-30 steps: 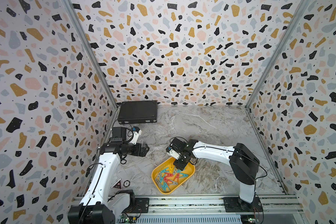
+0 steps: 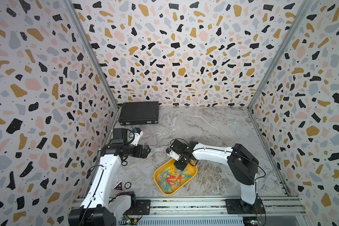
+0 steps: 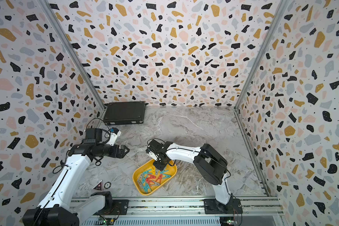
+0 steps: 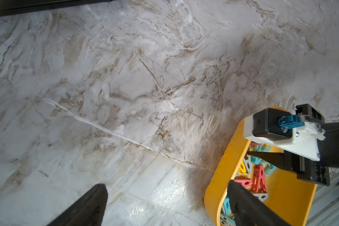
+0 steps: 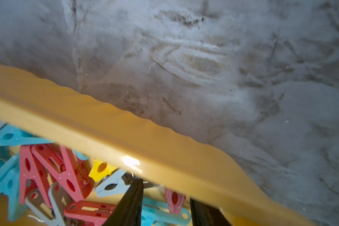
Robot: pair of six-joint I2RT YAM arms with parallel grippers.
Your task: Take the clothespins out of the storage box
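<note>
The yellow storage box (image 2: 157,180) holds a jumble of teal, red, grey and yellow clothespins (image 5: 69,180). My right gripper reaches down inside the box by its far wall. Its fingers (image 5: 130,205) stand apart, and a red clothespin (image 5: 174,201) and a teal clothespin (image 5: 165,216) show in the gap, partly hidden by the box rim. Whether the fingers touch either one, I cannot tell. Over bare table to the left of the box hangs my left gripper (image 2: 146,151); in the left wrist view its blurred fingers (image 4: 82,207) are wide apart, with nothing between.
A black case (image 2: 139,113) lies at the back left. Marbled tabletop (image 2: 207,124) is clear behind the box and to the right. The box's near end lies close to the table's front edge, by the metal rails (image 2: 188,203).
The right forearm has shifted slightly left, its gripper a little lower and nearer the far wall. The box has slid slightly right. The left arm looks still.
</note>
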